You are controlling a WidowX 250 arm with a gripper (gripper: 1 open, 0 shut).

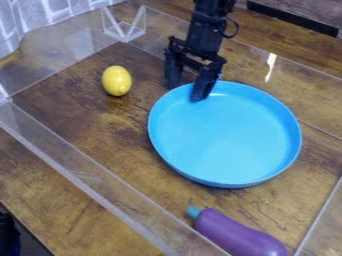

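Note:
The black gripper [190,70] is low over the back left rim of a large blue plate [225,138], its fingers spread apart. Whether anything is between them is hard to make out. A yellow lemon-like object [116,80] sits on the wooden surface to the left of the plate. A purple eggplant-like object [238,232] lies at the front right, below the plate.
The brown wooden surface [74,120] has free room to the left and front left. Clear, pale edges or walls run along the left, back and right of the area.

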